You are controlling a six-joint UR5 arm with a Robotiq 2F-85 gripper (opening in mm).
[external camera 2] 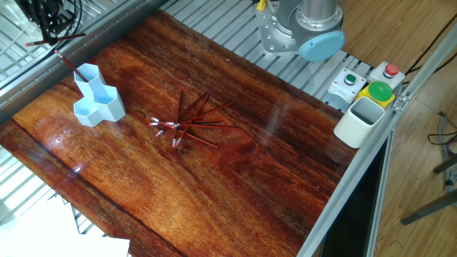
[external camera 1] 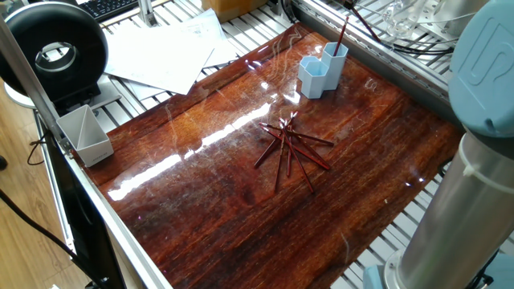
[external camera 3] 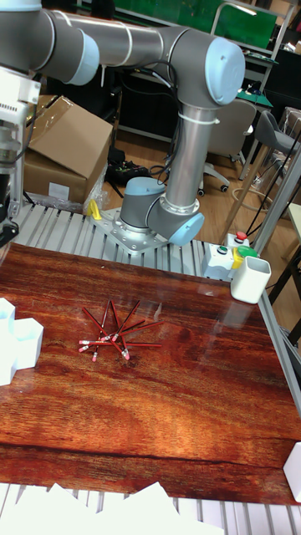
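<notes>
A pile of several dark red pencils [external camera 1: 291, 152] lies fanned out in the middle of the wooden table, their pale eraser ends bunched together. The light-blue holder [external camera 2: 98, 105], made of joined hexagonal cups, stands near the table's edge. One pencil [external camera 2: 71, 66] leans upright in its rear cup; the two front cups look empty. My black gripper [external camera 2: 51, 37] is in the top left corner of exterior view 2, beyond the holder and past the table edge. It appears shut on another red pencil [external camera 2: 73, 36], which lies roughly level across the fingertips. Exterior view 3 cuts the gripper off at its left edge.
A white cup [external camera 2: 355, 127] sits at the table edge beside the emergency-stop boxes [external camera 2: 390, 70]. On the opposite side stands a white angular box [external camera 1: 86, 136]. Papers [external camera 1: 165, 52] lie off the table. Much of the tabletop around the pile is bare.
</notes>
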